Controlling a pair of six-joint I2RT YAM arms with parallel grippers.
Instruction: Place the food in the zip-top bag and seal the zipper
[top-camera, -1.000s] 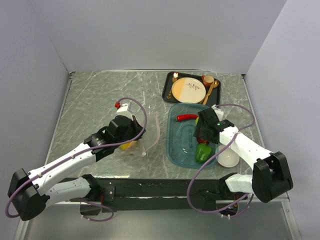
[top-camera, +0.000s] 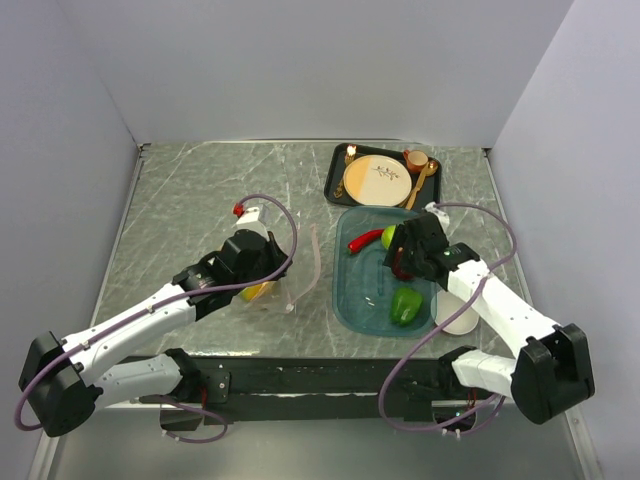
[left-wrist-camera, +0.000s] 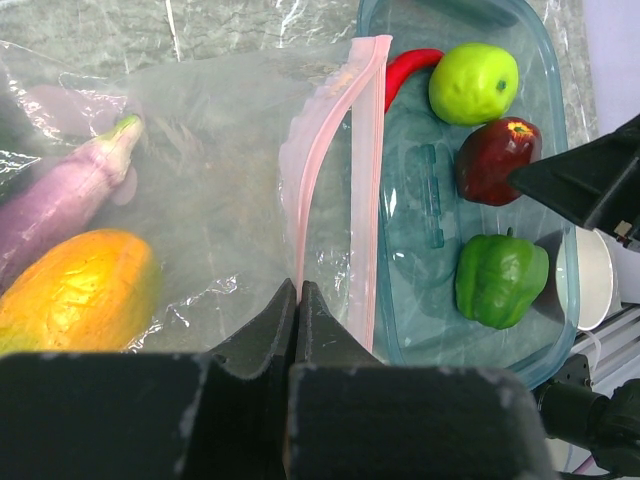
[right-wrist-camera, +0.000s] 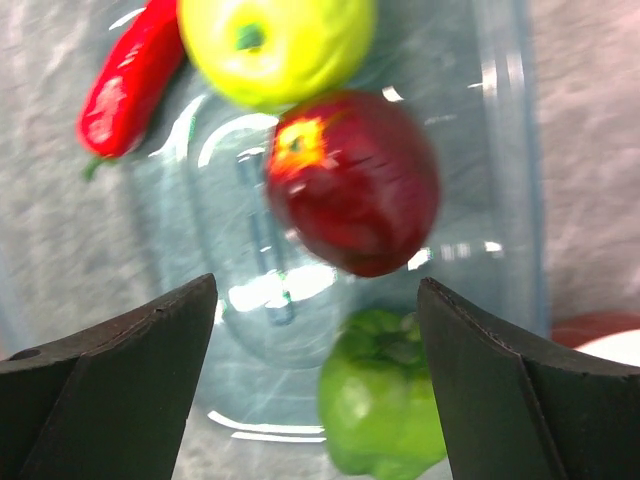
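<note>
The zip top bag (left-wrist-camera: 220, 180) with pink zipper lies left of the blue container (top-camera: 350, 300), holding an eggplant (left-wrist-camera: 60, 200) and a mango (left-wrist-camera: 75, 290). My left gripper is shut at the zipper edge; whether film is between its fingers is unclear. In the container lie a red chili (right-wrist-camera: 125, 85), a green apple (right-wrist-camera: 275, 40), a dark red fruit (right-wrist-camera: 355, 185) and a green pepper (right-wrist-camera: 380, 400). My right gripper is open above the dark red fruit, with nothing between its fingers.
A black tray (top-camera: 335, 190) with plate, cup and utensils sits behind the container. A white bowl (left-wrist-camera: 598, 280) stands right of the container. The table's back left is clear.
The right arm has shifted slightly around over the container and its body has moved rightward. The chili lies more diagonally than a second ago. The left arm is nearly still.
</note>
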